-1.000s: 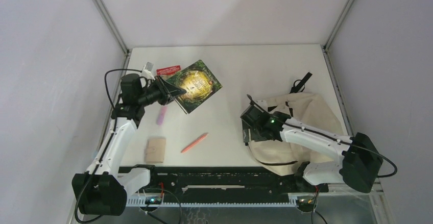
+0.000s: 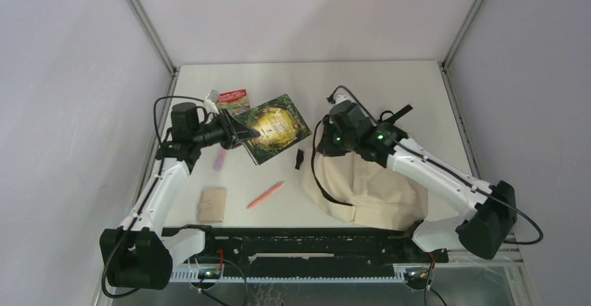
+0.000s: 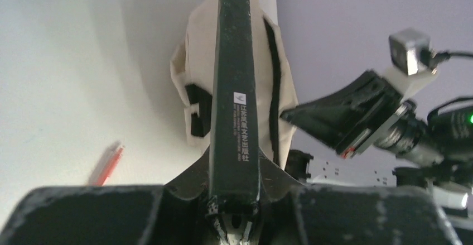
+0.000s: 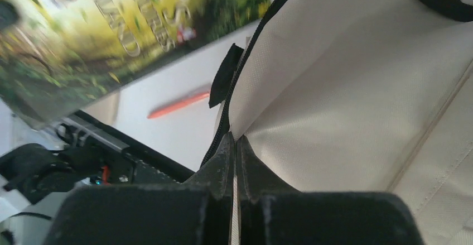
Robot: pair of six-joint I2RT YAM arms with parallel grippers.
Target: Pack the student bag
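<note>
My left gripper (image 2: pixel 255 134) is shut on a green picture book (image 2: pixel 282 126) with a yellow middle, held above the table left of the bag. In the left wrist view the book's dark spine (image 3: pixel 235 89) runs upright between the fingers. The cream bag (image 2: pixel 380 191) lies on the right side of the table. My right gripper is shut at the bag's black-trimmed edge, and the cloth (image 4: pixel 268 111) gathers into creases at its fingertips. How far the bag's mouth stands open cannot be told, since the right arm covers part of it from above.
A red book (image 2: pixel 233 100) lies at the back left, partly under the held book. A pink item (image 2: pixel 219 159), a tan notebook (image 2: pixel 212 205) and an orange pencil-like piece (image 2: pixel 265 195) are on the table's left half. Back centre is clear.
My right gripper has moved backward and left, and the bag's edge has come along, shifting the bag left and reshaping it. The left gripper and its book have moved slightly right and forward.
</note>
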